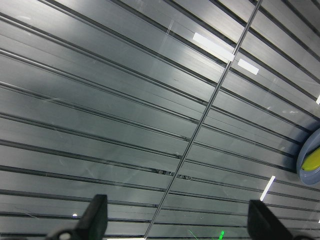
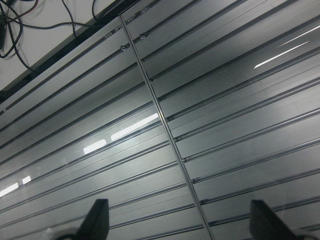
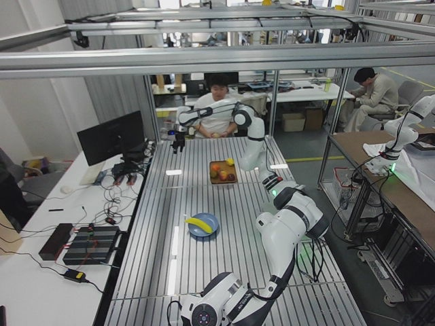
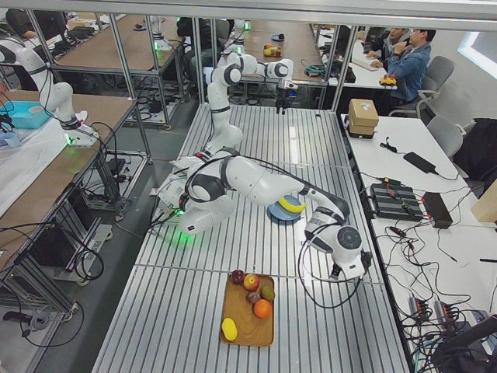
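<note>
A blue plate (image 3: 211,231) holding a yellow banana (image 3: 199,223) lies on the slatted table, also at the right edge of the left wrist view. A wooden tray (image 4: 233,295) holds several fruits. My right gripper (image 3: 179,144) is raised near the table's side, apart from plate and tray; its fingers are spread in the right wrist view, nothing between them. My left gripper hangs over bare slats, its fingers spread and empty.
A white desk (image 3: 41,299) with a monitor, boxes and cables runs along one side. A seated person (image 3: 217,115) is beyond the table's end. Much of the slatted surface is clear.
</note>
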